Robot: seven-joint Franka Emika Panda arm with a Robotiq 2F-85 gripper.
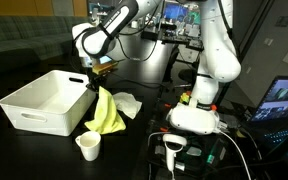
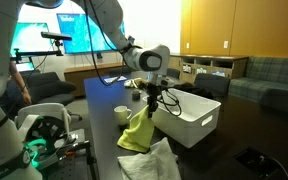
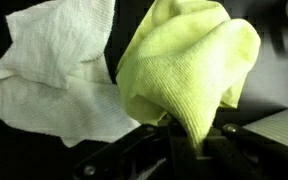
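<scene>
A yellow cloth (image 1: 105, 115) hangs from my gripper (image 1: 96, 88), which is shut on its upper part. In exterior view 2 the yellow cloth (image 2: 139, 132) stretches down from the fingers, its lower end still resting on or close to the dark table. The wrist view shows the yellow cloth (image 3: 189, 65) bunched between the fingers and spreading out beyond them; the dark fingers remain largely visible. A white cloth (image 1: 127, 104) lies crumpled on the table beside it, seen also as a white cloth (image 3: 59, 75) in the wrist view.
Close beside the gripper stands an open white bin (image 1: 46, 122), seemingly empty where its inside shows. A white mug (image 1: 89, 146) stands on the table near the bin's front corner. Dark table surface (image 1: 44, 155) lies clear in front of the bin.
</scene>
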